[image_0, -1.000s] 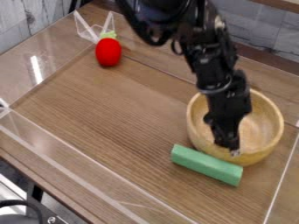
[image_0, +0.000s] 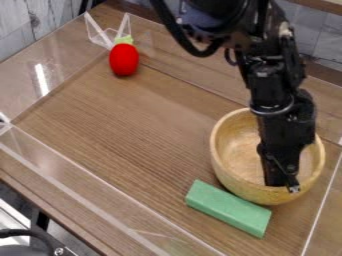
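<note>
My black gripper (image_0: 278, 165) reaches down from the top into a round tan bowl (image_0: 234, 150) at the right of the table. Its fingertips are low inside the bowl, and the gripper looks shut, though dark parts overlap and hide what, if anything, is between them. A green block (image_0: 227, 207) lies at the front, just outside the bowl's lower edge. A red object (image_0: 124, 60) sits at the back left, beside something pale and wispy.
The wooden table (image_0: 107, 140) is clear across its middle and left. Its left edge runs diagonally, with dark space beyond at the lower left.
The arm has shifted slightly right and lower within the bowl. Since a second ago, the bowl and green block have moved a little toward the front.
</note>
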